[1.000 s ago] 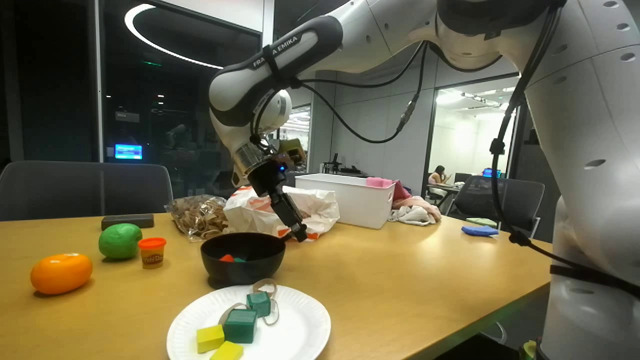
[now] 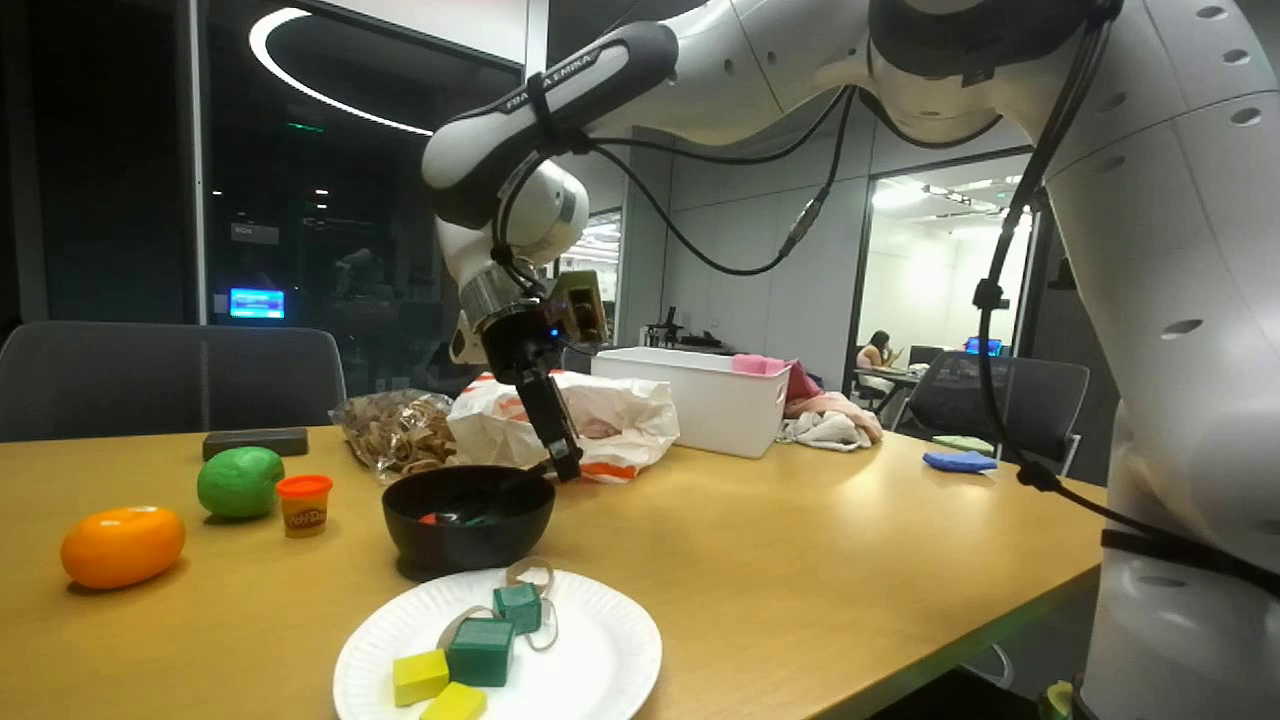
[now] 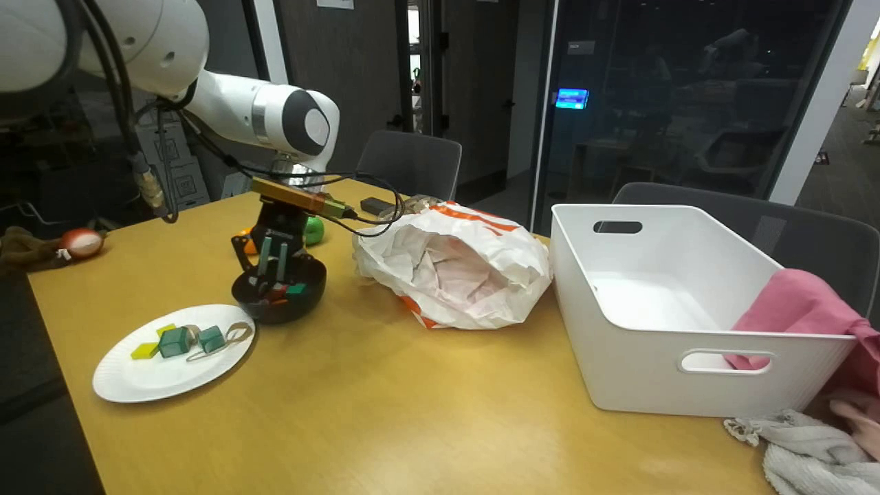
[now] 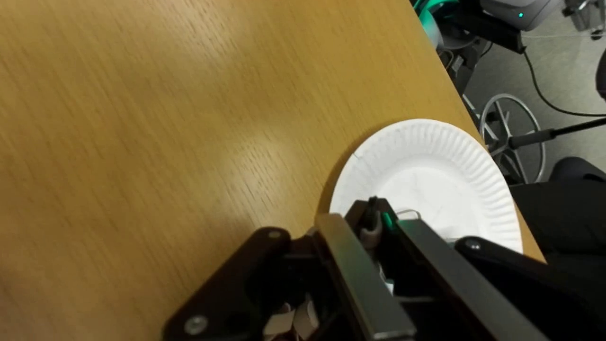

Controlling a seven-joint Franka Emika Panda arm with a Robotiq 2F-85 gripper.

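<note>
A black bowl stands on the table, with red and green pieces inside. My gripper leans down at its right rim, shut on a thin dark handle that slants into the bowl; its lower end is hard to make out. From the other side, the gripper covers part of the bowl. In the wrist view, the gripper has something dark and narrow between its fingers; the bowl is hidden there.
A white paper plate holding green and yellow blocks lies before the bowl. An orange fruit, green fruit and small tub stand left. Behind are a crumpled bag and white bin. The right side has a small blue item and a green one near the table's back edge.
My gripper has shifted left and stands more upright. The bowl has slid slightly left, and the dark handle now shows farther inside it. The plate has not moved.
</note>
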